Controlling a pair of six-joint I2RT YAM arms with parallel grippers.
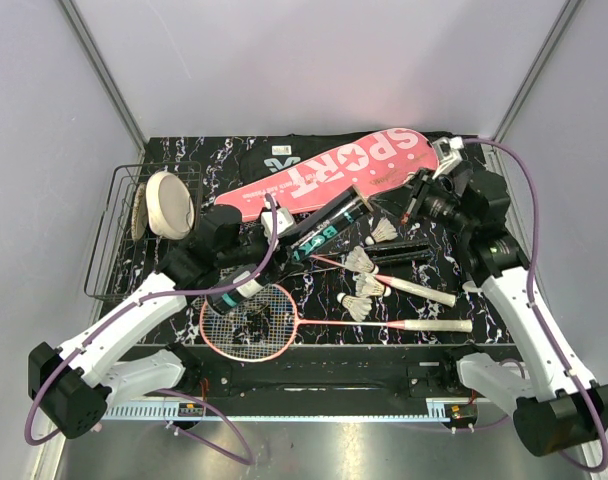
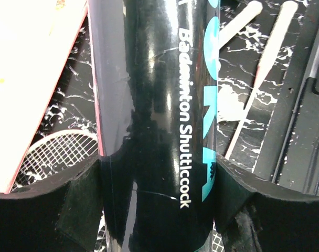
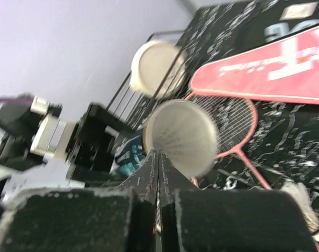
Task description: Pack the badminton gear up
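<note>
My left gripper (image 1: 284,248) is shut around the middle of a black shuttlecock tube (image 1: 329,228) with teal lettering. It holds the tube tilted above the table. In the left wrist view, the fingers (image 2: 78,202) press against both sides of the tube (image 2: 149,105). My right gripper (image 1: 377,199) is close to the tube's upper right end, shut with nothing between its fingers. Beyond those fingertips, the right wrist view shows the tube's pale round end (image 3: 181,136). Several shuttlecocks (image 1: 355,306) lie near two rackets, with handles (image 1: 436,325) pointing right. A red SPORT racket bag (image 1: 324,172) lies behind.
At the left stands a black wire basket (image 1: 112,250), with a pale round item (image 1: 170,205) at its edge. A dark cylinder pair (image 1: 404,254) lies amid the shuttlecocks. Walls close in on both sides of the marble-patterned table.
</note>
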